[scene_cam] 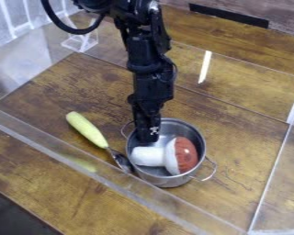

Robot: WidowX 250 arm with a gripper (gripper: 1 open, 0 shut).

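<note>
My black gripper (146, 133) reaches down into the left side of a steel pot (193, 173), just above a white object (151, 156) with a red-and-white end (180, 156). Whether its fingers grip anything is hard to tell. Left of the pot lies a spoon with a pale yellow-green handle (85, 128), its metal bowl (121, 162) beside the pot's wall.
The wooden table (51, 83) is clear at the upper left and to the right of the pot. Clear panels border the work area at front, right and back.
</note>
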